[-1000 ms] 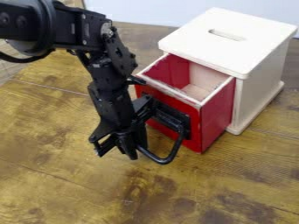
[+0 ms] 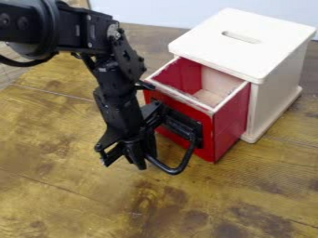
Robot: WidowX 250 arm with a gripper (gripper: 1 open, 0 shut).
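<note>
The black arm reaches down from the top left to its gripper (image 2: 147, 147), which is low at the front of a pulled-out red drawer (image 2: 231, 125). The drawer belongs to a white wooden cabinet (image 2: 258, 58) with a slot in its top. Its pale inside shows empty. A black loop and other black parts cross the drawer's lower front. Whether the fingers are open or shut, and whether they grip anything, is hard to make out against the dark hardware.
A wooden floor (image 2: 74, 195) fills the foreground and left side, clear of other objects. A pale wall or board runs along the back edge behind the cabinet.
</note>
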